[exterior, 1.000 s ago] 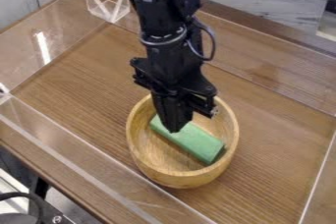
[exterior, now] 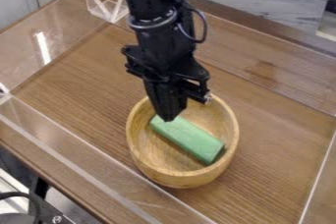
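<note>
My black gripper (exterior: 160, 104) hangs over a tan oval bowl (exterior: 182, 173) in the lower middle, its tip shut at the bowl's back left, with nothing visible between its fingers. A green block (exterior: 191, 142) lies inside the bowl, its upper end close below the gripper tip. Whether they touch cannot be told.
The wooden table (exterior: 73, 85) has free room to the left and right of the bowl. A clear plastic object (exterior: 105, 2) stands at the back left. A tiled wall and pale boards line the back, and a black cable runs at the lower left.
The arm has shifted slightly left above the bowl. The bowl and green block have stayed in place.
</note>
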